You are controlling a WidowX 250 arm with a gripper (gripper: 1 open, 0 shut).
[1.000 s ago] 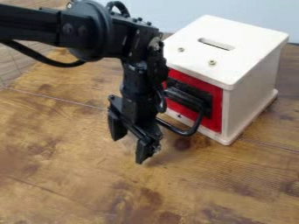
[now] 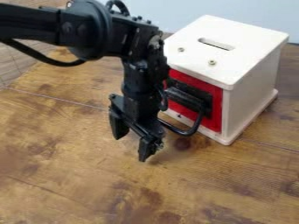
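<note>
A black robot arm reaches in from the top left, and its gripper (image 2: pixel 132 134) points down just above the wooden floor, its two fingers spread apart with nothing visible between them. It stands left of and in front of a white wooden box (image 2: pixel 240 63) with a slot on top and a red front panel (image 2: pixel 214 121), which the arm partly hides.
Bare wooden surface (image 2: pixel 105 188) fills the foreground and left side. A pale wall (image 2: pixel 176 13) is behind the box at the top right.
The gripper has shifted very slightly up over the last second; the box has not moved.
</note>
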